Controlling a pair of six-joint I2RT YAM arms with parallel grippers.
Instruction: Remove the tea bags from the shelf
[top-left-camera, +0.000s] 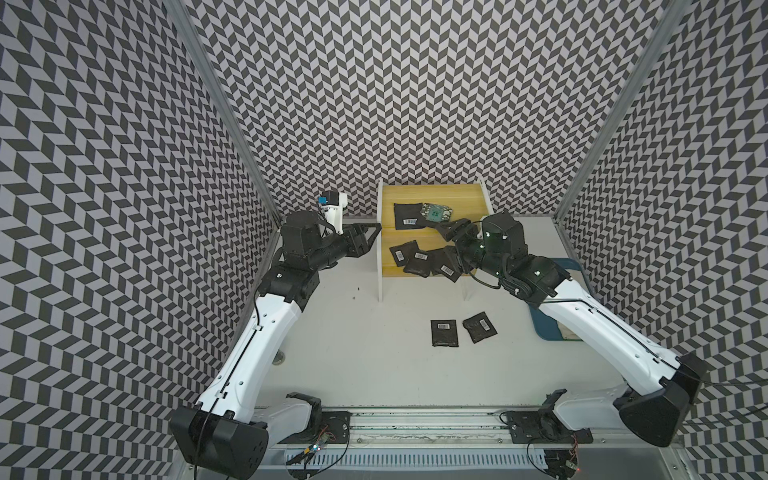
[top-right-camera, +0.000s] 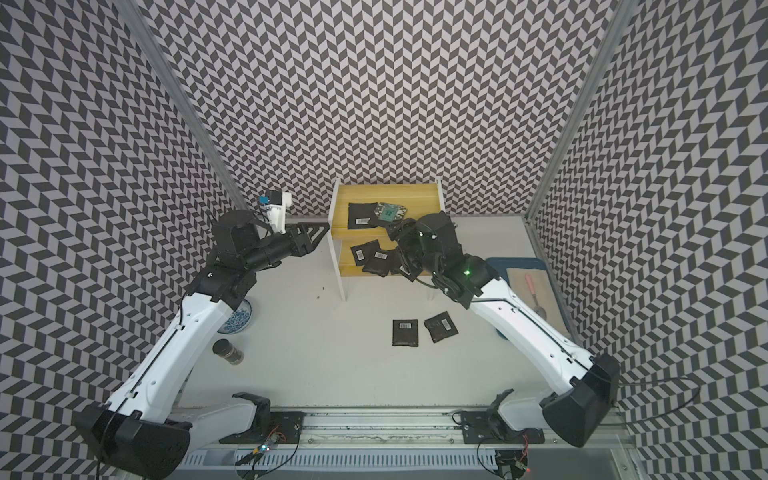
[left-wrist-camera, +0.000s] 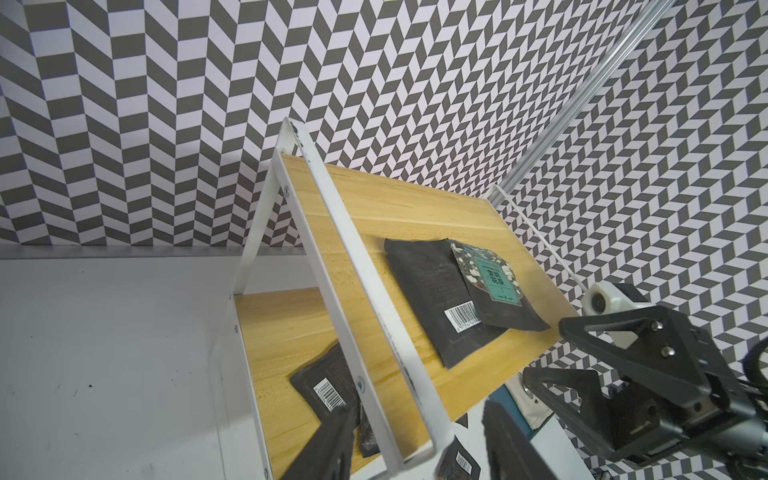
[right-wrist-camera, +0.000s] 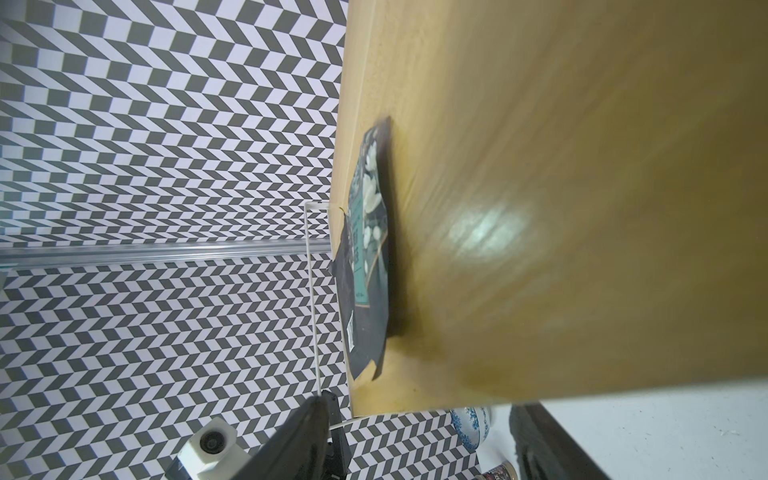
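On the upper board of the wooden shelf (top-left-camera: 460, 194), a dark tea bag (top-left-camera: 407, 215) lies under the edge of a green-labelled tea bag (top-left-camera: 437, 213). Several dark tea bags (top-left-camera: 417, 262) overlap on the lower board. Two more, one squarish tea bag (top-left-camera: 445, 333) and one tilted tea bag (top-left-camera: 480, 326), rest on the table in front. My left gripper is part open at the shelf's left side frame (left-wrist-camera: 360, 264), with no tea bag between its fingers. At the shelf's right front, my right gripper stands open and empty by the upper board's edge.
A blue-rimmed tray (top-right-camera: 500, 264) lies at the right side. A patterned bowl (top-right-camera: 237, 318) and a dark-lidded jar (top-right-camera: 228, 352) stand at the left, near my left arm. The table's front middle is clear around the two bags.
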